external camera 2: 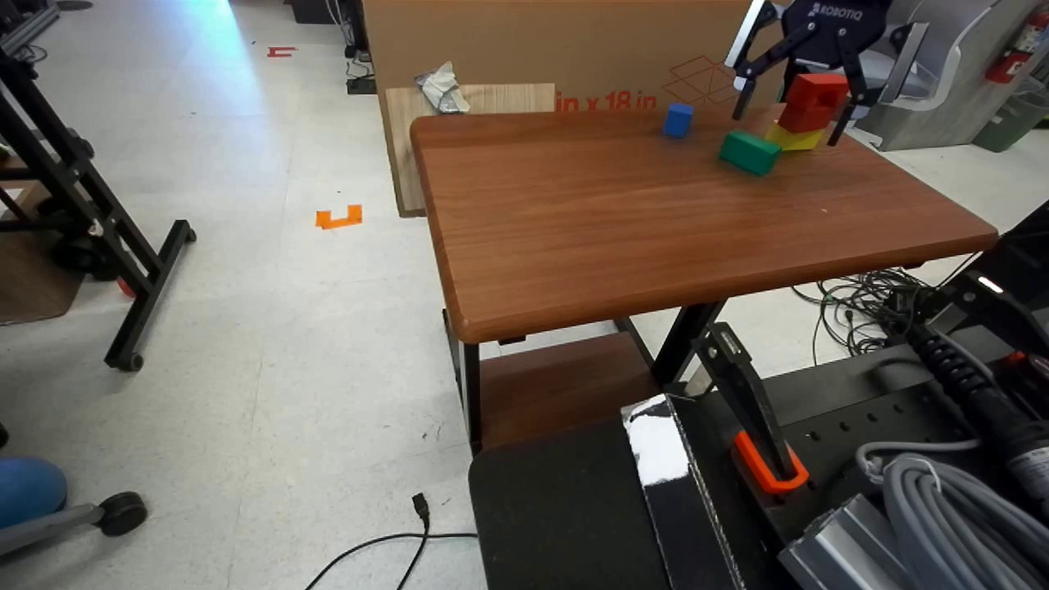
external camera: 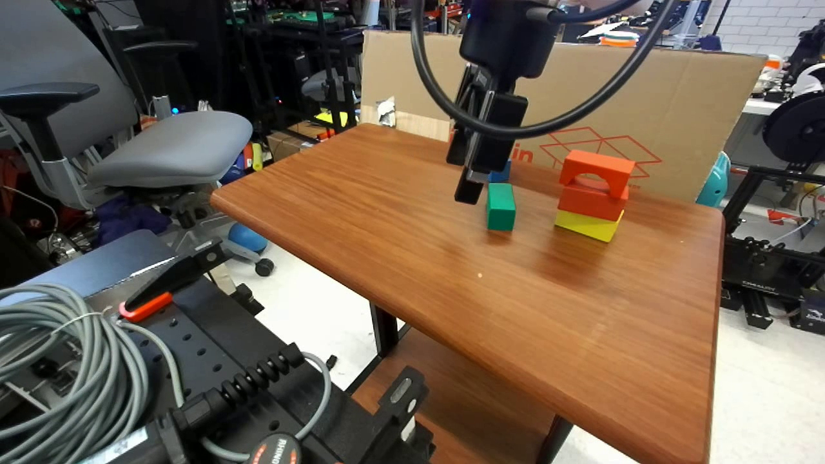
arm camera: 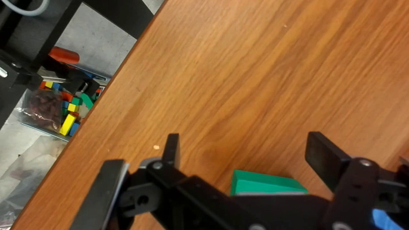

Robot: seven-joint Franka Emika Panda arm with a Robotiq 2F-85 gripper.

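On the table a green block (external camera: 501, 207) lies alone, left of a stack. The stack has a yellow block (external camera: 588, 225) at the bottom, a red block (external camera: 593, 198) on it and a red arch (external camera: 597, 169) on top. A blue block (external camera 2: 678, 120) sits near the table's back edge; in exterior view 1 my gripper (external camera: 462, 176) partly covers it. My gripper is open and empty, raised above the table. In the wrist view the green block (arm camera: 264, 182) shows beyond the gripper, partly hidden by its linkage, with the fingers spread wide.
A tall cardboard sheet (external camera: 680, 116) stands along the table's back edge. The table's (external camera: 433, 255) front and left are bare. A cable (external camera: 545, 127) loops beside the arm. Off the table, a bin of colored blocks (arm camera: 69, 122) shows in the wrist view.
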